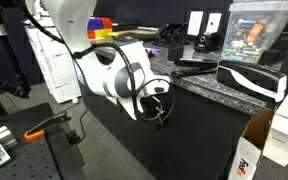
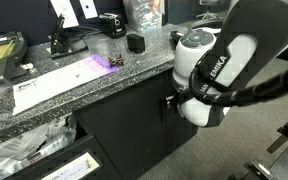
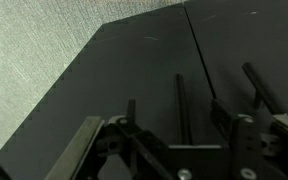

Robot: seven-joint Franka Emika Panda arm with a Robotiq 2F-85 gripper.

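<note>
A slim dark bar handle (image 3: pixel 181 100) rises from a black cabinet front (image 3: pixel 94 75) in the wrist view. My gripper is part open around it, one finger (image 3: pixel 132 112) on each side, with gaps visible between the fingers and the bar. Contact with the handle does not show. From outside, the white arm (image 1: pixel 119 80) reaches down to the dark cabinet side below the counter, where the gripper (image 1: pixel 161 121) is small and dark against the black panel. The second exterior view has the arm's wrist (image 2: pixel 194 85) close to that front.
A second dark handle (image 3: pixel 262 88) stands to the right, beyond a seam between panels. The speckled countertop (image 2: pixel 54 90) runs above the cabinet. An open drawer (image 2: pixel 69 170) sits further along, and a cardboard box (image 1: pixel 249 150) stands on the floor.
</note>
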